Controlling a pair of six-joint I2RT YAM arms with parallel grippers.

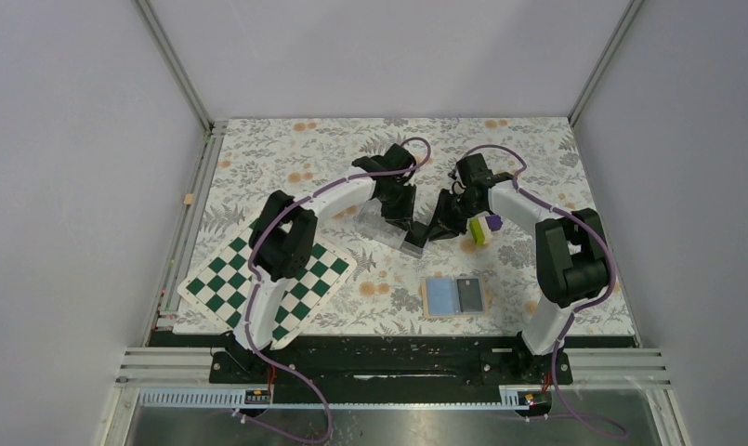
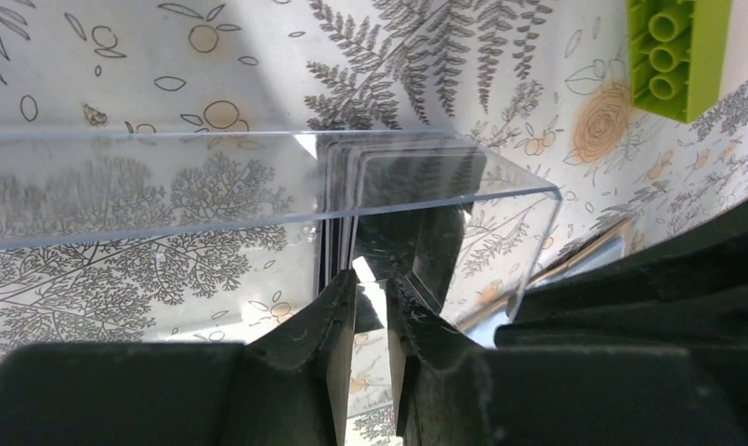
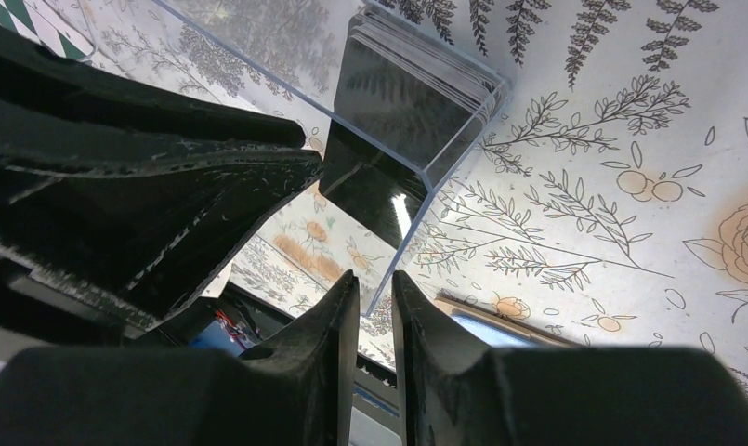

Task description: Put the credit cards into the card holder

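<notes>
A clear box point(image 2: 532, 193) lies on the patterned cloth, with several dark cards point(image 2: 398, 242) standing inside near its end. In the top view the same dark cards point(image 1: 416, 234) show between the two arms. My left gripper is at the cards, its fingers parted by a narrow gap; whether the tips touch a card I cannot tell. The right gripper, also slightly open, has its tips by the lower corner of the box's end point(image 3: 426, 195). Between its fingers no card shows. A tray point(image 1: 455, 296) with blue and grey rectangular pieces lies near the front.
To the right of the right gripper sit a green block point(image 1: 479, 230) and a purple block point(image 1: 493, 223). A green-and-white checkered board point(image 1: 319, 279) lies at the left under the left arm. The back of the table and the front middle beside the tray are free.
</notes>
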